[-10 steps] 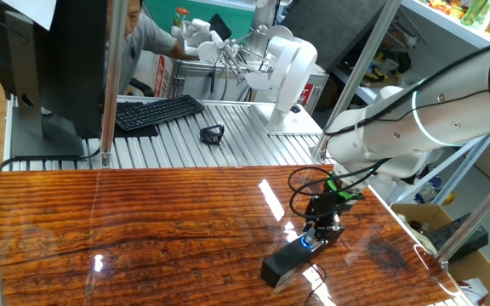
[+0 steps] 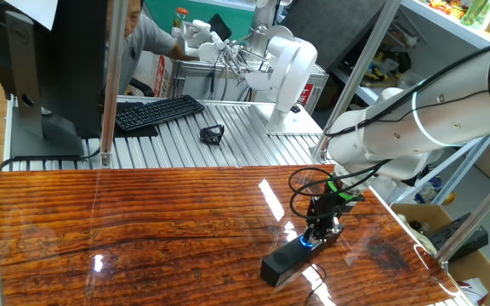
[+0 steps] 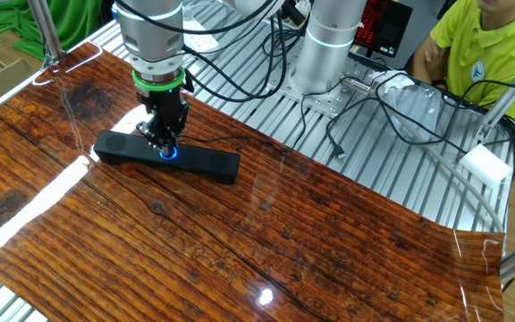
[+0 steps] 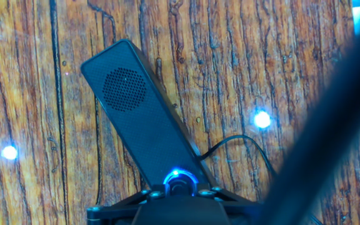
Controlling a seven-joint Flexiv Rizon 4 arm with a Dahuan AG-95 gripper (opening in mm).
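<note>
A long black speaker bar [image 3: 208, 165] lies on the glossy wooden table, with a knob ringed in blue light [image 3: 168, 154] near its middle. My gripper [image 3: 164, 141] points down right over that knob. The wrist view shows the speaker [image 4: 144, 128] slanting away to the upper left, its round perforated grille [image 4: 124, 89] facing up. The lit ring [image 4: 179, 176] sits at the bottom, between the gripper's dark fingers [image 4: 157, 195]. How tightly they close round the knob is not clear. In exterior view 1 the gripper hides the speaker's far part.
A thin cable [image 4: 242, 137] runs from the speaker's side across the table. Wide bare wood [image 3: 329, 241] lies on one side of the speaker. Metal posts [image 2: 113, 85] stand at the table's edge; a keyboard [image 2: 160, 112] and monitor [image 2: 54, 76] are behind it.
</note>
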